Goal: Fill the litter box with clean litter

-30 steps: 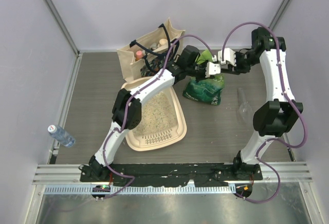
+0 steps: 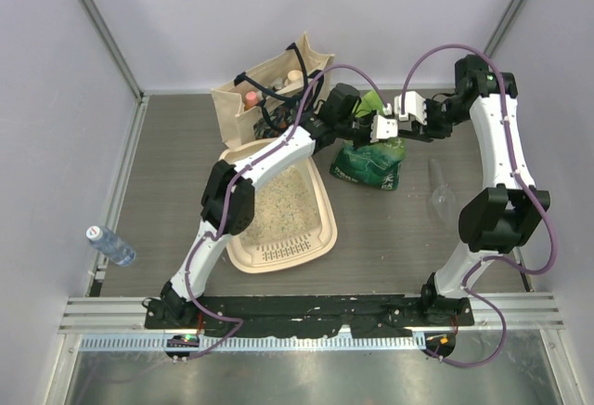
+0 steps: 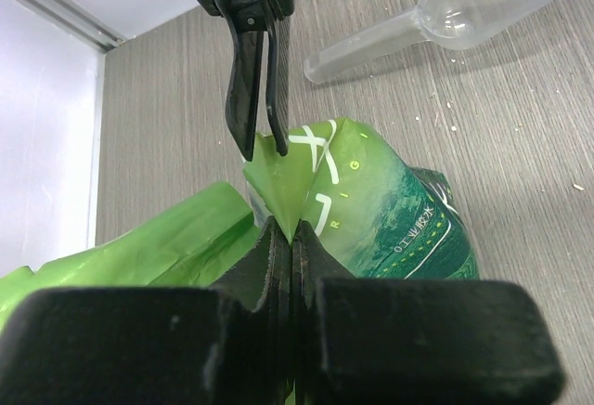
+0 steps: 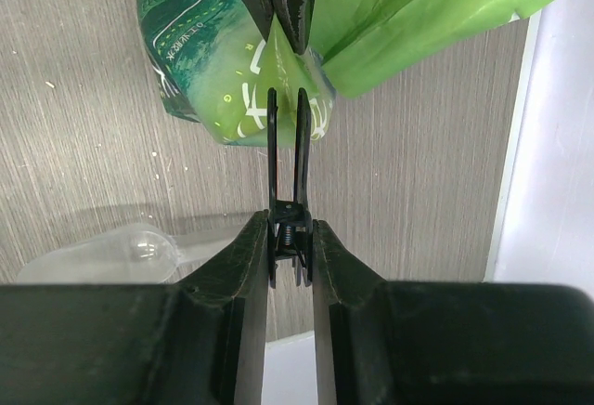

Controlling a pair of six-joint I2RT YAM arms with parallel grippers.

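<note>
The green litter bag [image 2: 369, 165] stands on the table right of the litter box [image 2: 327, 226], which has pale litter in it. My left gripper is shut on the bag's gathered green plastic [image 4: 278, 71]. A black spring clip sits between the fingers of my right gripper, which is shut on its handles. In the left wrist view the spring clip's two jaws [image 3: 243, 98] are spread slightly, their tips at the bag's upper corner [image 3: 290, 168].
A clear plastic scoop [image 3: 445, 15] lies on the table to the right of the bag. Behind the litter box a beige tote [image 2: 232, 117] holds several items. A water bottle [image 2: 111, 245] is at the far left. Bare table shows between bottle and box.
My right arm's elbow has shifted a few pixels outward and toward the front. The left arm, the bag and the litter box look the same.
</note>
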